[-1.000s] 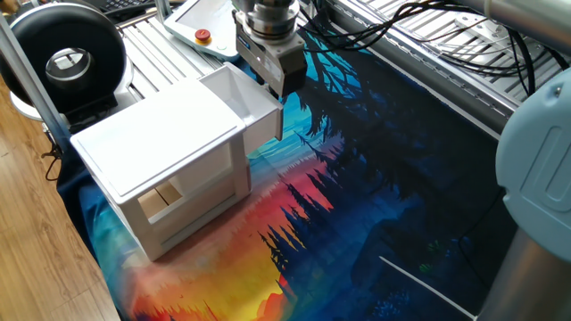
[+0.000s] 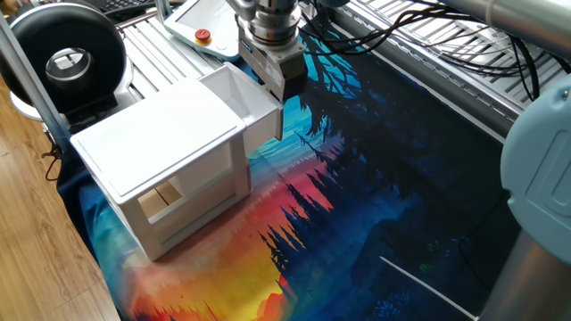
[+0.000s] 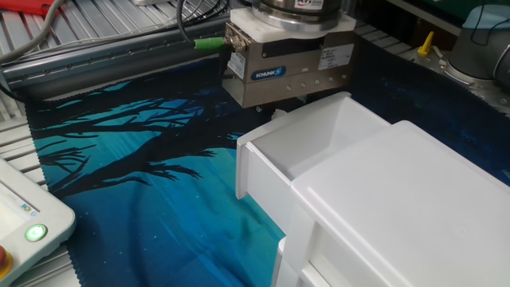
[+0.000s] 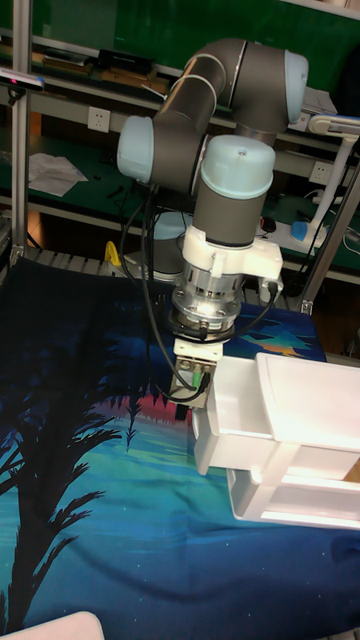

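A white drawer unit (image 2: pixel 161 134) stands on the printed cloth, its upper drawer (image 3: pixel 315 139) pulled well out. The visible part of that drawer's inside is empty. My gripper (image 4: pixel 183 410) is just beyond the drawer's front panel (image 3: pixel 244 169), pointing down. In exterior view 2 its metal body hangs behind the drawer, and the fingers are mostly hidden by it. A short dark fingertip shows beside the front panel in exterior view 3. Whether it touches the panel, and how the fingers stand, I cannot make out.
The patterned cloth (image 2: pixel 357 205) is clear in front of the drawer. A control pendant with a red button (image 2: pixel 203 36) lies near the drawer's side. Black cables (image 2: pixel 393 31) run behind the arm, and a metal rail (image 3: pixel 103 64) borders the cloth.
The arm has shifted very slightly; its light-blue joint cap sits a little further right in exterior view 1. The drawer unit and its pulled-out drawer look unmoved.
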